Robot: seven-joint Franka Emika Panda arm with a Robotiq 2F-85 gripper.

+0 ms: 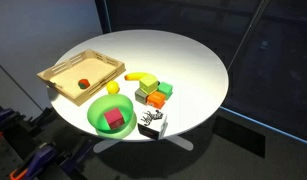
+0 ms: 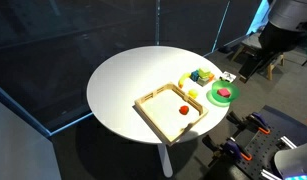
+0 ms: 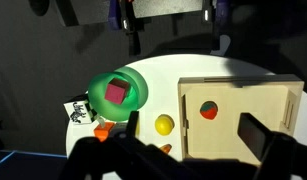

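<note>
My gripper is open, its two dark fingers wide apart with nothing seen between them. In exterior view 2 the gripper hangs high at the right, clear of the table. A green bowl near the table edge holds a red cube. The shallow wooden tray has a strawberry in it and is otherwise bare. Between bowl and tray lies a yellow lemon. A banana rests farther back.
Beside the banana is a cluster of colored blocks, with an orange block among them. A white box with black markings stands by the bowl at the table edge. The far half of the round white table is free.
</note>
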